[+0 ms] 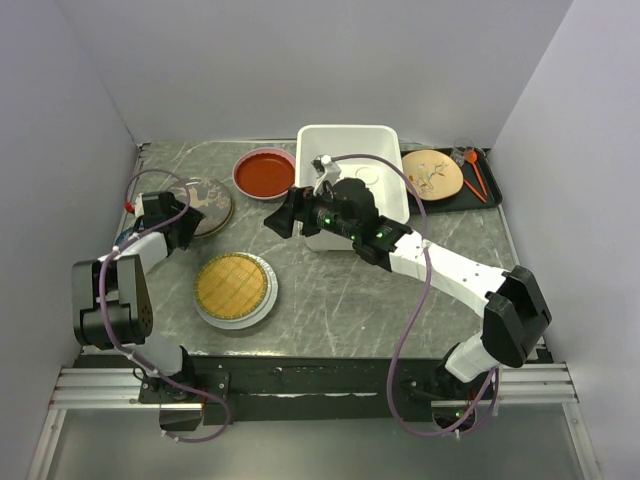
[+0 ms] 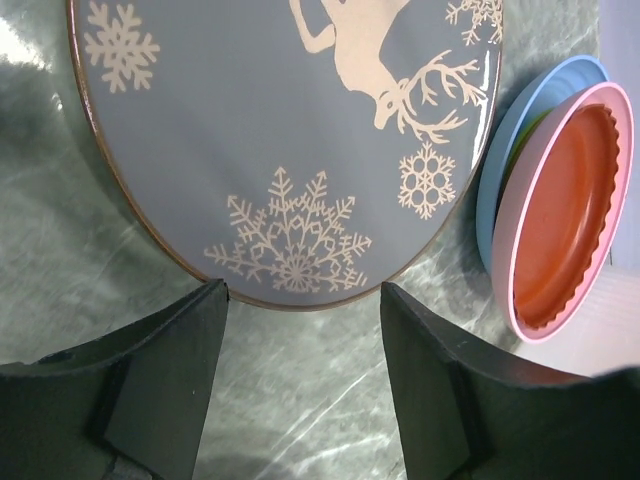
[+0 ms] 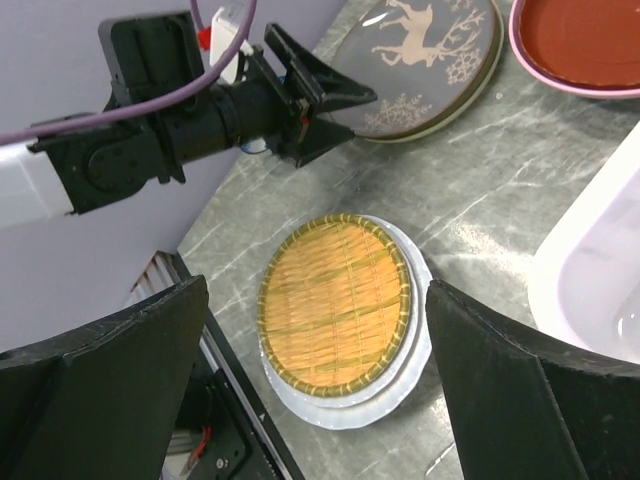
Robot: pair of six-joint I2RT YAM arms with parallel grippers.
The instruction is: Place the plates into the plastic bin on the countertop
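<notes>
A grey plate with snowflake and deer patterns (image 2: 300,150) lies stacked at the back left of the counter. My left gripper is at its near edge, fingers apart with the rim between or just before their tips. A pink-rimmed red dish (image 1: 264,174) sits at the back, and a woven yellow plate on white ones (image 3: 332,300) lies front centre-left. The white plastic bin (image 1: 346,133) stands at the back centre. My right gripper (image 1: 291,214) is open beside the bin's left side, nothing between its fingers.
A black tray (image 1: 450,205) at the back right holds a beige plate (image 1: 430,175), orange utensils and a clear glass. The front right counter is clear. Walls enclose both sides and the back.
</notes>
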